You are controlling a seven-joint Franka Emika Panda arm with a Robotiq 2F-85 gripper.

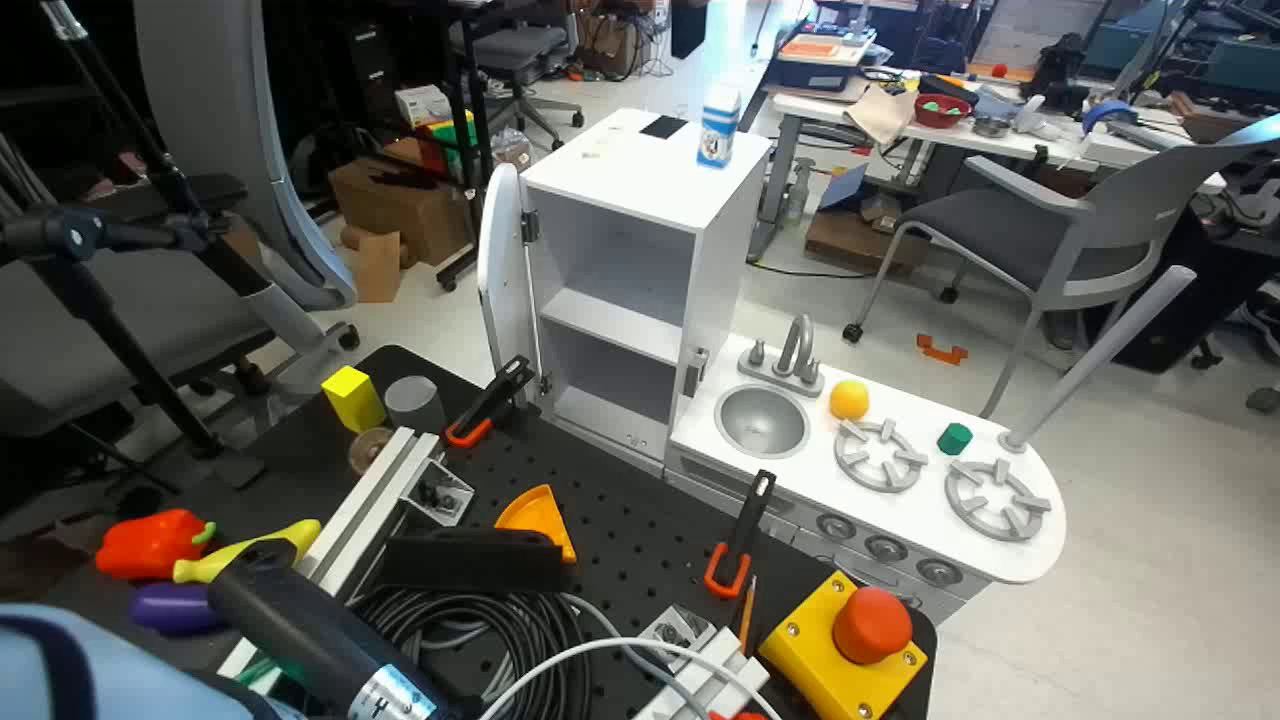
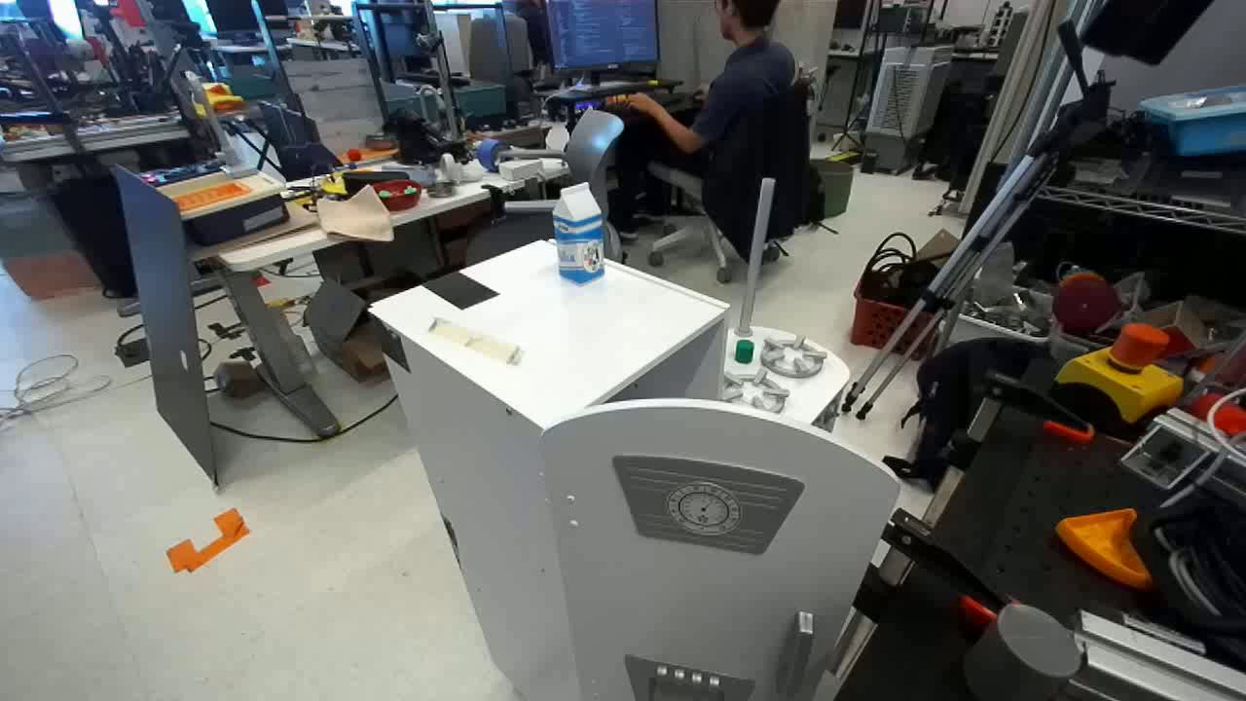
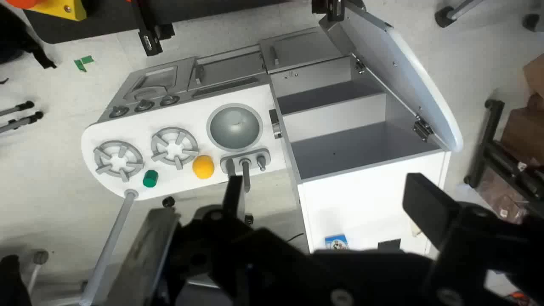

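Note:
In the wrist view my gripper is open, its dark fingers wide apart and nothing between them. Beyond it stands a white toy kitchen with an open-doored cabinet (image 1: 624, 270); both shelf spaces look empty. A blue and white milk carton (image 2: 579, 234) rests upright on the cabinet top, partly hidden behind my gripper in the wrist view. On the white counter (image 3: 191, 120) are a round sink (image 3: 234, 127), a faucet (image 1: 795, 348), two grey burners, an orange ball-like fruit (image 3: 203, 166) and a small green cylinder (image 3: 150, 178). Neither exterior view shows the gripper clearly.
The swung-out cabinet door (image 2: 724, 514) stands at one side. A grey post (image 1: 1098, 358) rises from the counter's end. On the black pegboard table (image 1: 624, 516) lie clamps, cables, a red pepper (image 1: 154, 545), an eggplant (image 1: 176, 608) and a yellow stop-button box (image 1: 846, 648).

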